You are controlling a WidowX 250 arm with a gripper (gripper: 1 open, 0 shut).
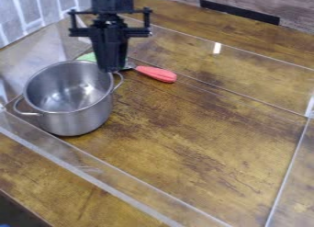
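Observation:
A steel pot [72, 107] with side handles sits on the wooden table at the left. My black gripper [113, 63] hangs just above the back right of the pot's rim, fingers pointing down and shut, with nothing visible between them. A pink-red handled utensil [156, 74] lies behind the pot to the right, partly hidden by the gripper; a small green item [86, 57] shows behind the gripper.
The wooden table [208, 139] is clear across the middle and right. Clear panels or strips run along its left, front and right edges. A white grille stands at the back left.

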